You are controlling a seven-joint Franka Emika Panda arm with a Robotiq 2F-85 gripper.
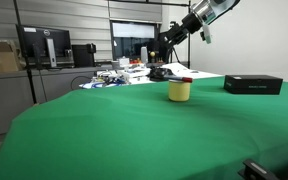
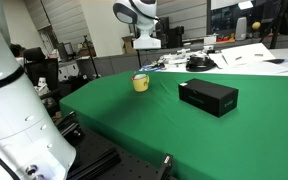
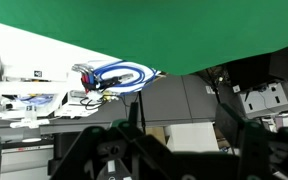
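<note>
A yellow cup (image 1: 179,91) stands upright on the green table, also visible as a yellow cup (image 2: 140,84) in exterior view 2. Something small, red and dark (image 1: 182,80) shows at its rim; whether it lies across the top or leans inside is too small to tell. My gripper (image 1: 167,42) hangs well above the cup, clear of it. In the wrist view its dark fingertips stand apart, with nothing visible between them, so the gripper is open. The cup is outside that view.
A black box (image 1: 253,85) lies right of the cup. Papers and cables (image 2: 224,62) clutter the far side of the table. Much of the green table (image 1: 94,135) in front is bare.
</note>
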